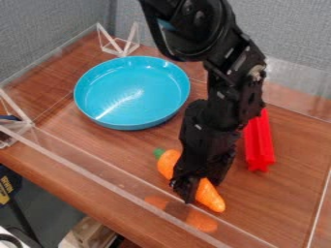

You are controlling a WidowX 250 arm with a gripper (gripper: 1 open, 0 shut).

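An orange toy carrot point(207, 197) with a green top lies near the front clear rail of the wooden table. My black gripper point(189, 186) is down over the middle of the carrot, its fingers at either side or on top of it; whether they have closed on it I cannot tell.
A blue plate point(132, 87) lies at the back left. A red block point(258, 145) lies to the right, partly behind the arm. Clear walls point(297, 82) edge the table, and a grey panel stands behind.
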